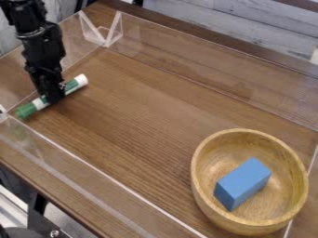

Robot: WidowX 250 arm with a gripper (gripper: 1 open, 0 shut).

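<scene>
At the left edge of the table, my black gripper (50,96) reaches down from the top left onto a green and white marker-like stick (28,109) lying diagonally. The gripper is shut on the stick near its middle; the fingertips are dark and small in this view.
A wooden bowl (248,147) with a blue block (243,183) in it sits at the lower right. Clear plastic sides border the table at the left. The middle of the table (149,102) is bare.
</scene>
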